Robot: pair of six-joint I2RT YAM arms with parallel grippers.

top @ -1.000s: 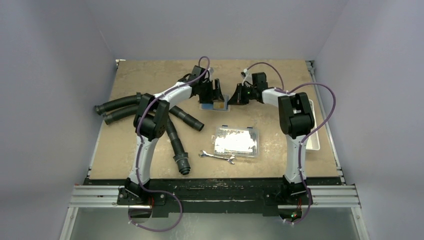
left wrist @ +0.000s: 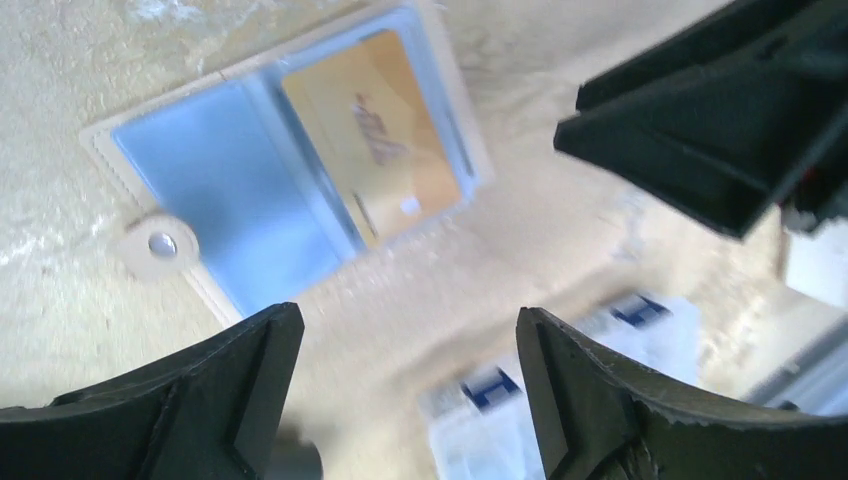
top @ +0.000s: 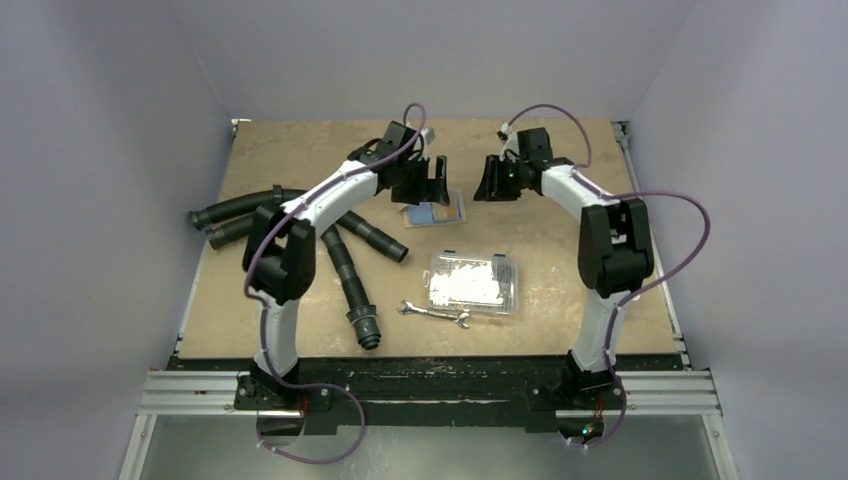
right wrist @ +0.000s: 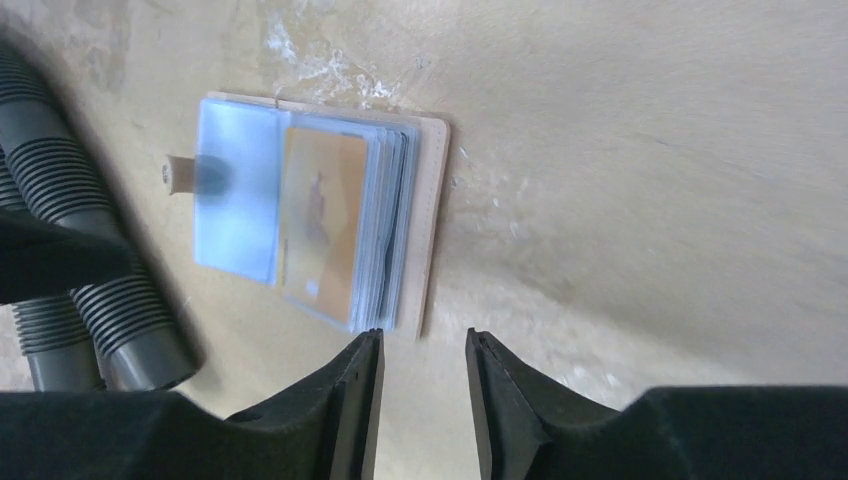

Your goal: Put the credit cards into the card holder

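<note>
An open card holder lies flat on the table, blue inside with a snap tab on its left edge. A tan card rests in its right half, beside several clear plastic sleeves. Above the holder hovers my left gripper, open and empty, partly covering it from above. My right gripper is to the holder's right, apart from it; a gap shows between its fingertips and nothing is held there.
A clear case of small parts and a wrench lie nearer the front. Black ribbed hoses spread over the left side. Bare table surrounds the holder's right side.
My right gripper has pulled away from the holder's right edge, to the right and back. My left gripper has moved up and toward the front. A white tray seen about a second ago at the right is now hidden from above by the arm.
</note>
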